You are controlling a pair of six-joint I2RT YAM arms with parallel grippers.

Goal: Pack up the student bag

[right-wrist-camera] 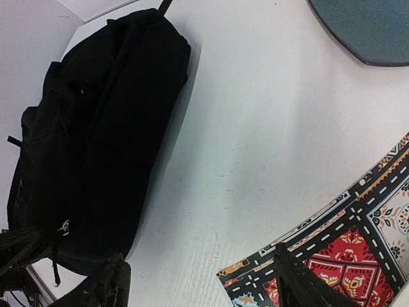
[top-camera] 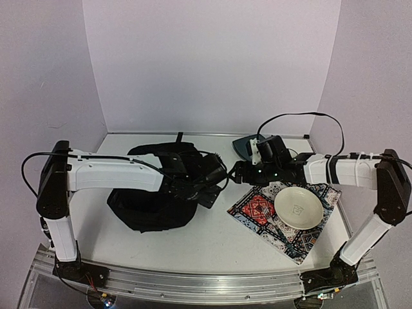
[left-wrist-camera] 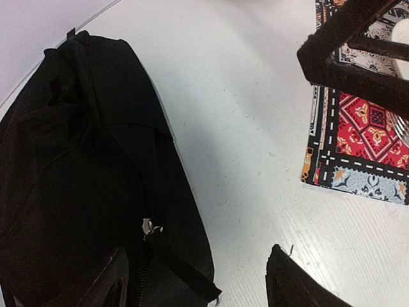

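Observation:
The black student bag (top-camera: 151,215) lies on the left half of the table, partly covered by my left arm in the top view. A metal zipper slider (left-wrist-camera: 148,225) and its black pull strap (left-wrist-camera: 182,270) show along its right side. Over that side is my left gripper, its fingers wide apart; the strap lies below, between them in the view, and nothing is held. My right gripper stands open and empty over bare table, between the bag and the patterned mat, with its fingertips pointing left in the top view.
On the right lies a patterned mat (top-camera: 248,222) carrying a cream plate (top-camera: 299,222) and a fork (top-camera: 266,212). A blue-grey object (right-wrist-camera: 367,29) sits at the back, partly behind the right arm. Bare table separates bag and mat; both grippers are close together there.

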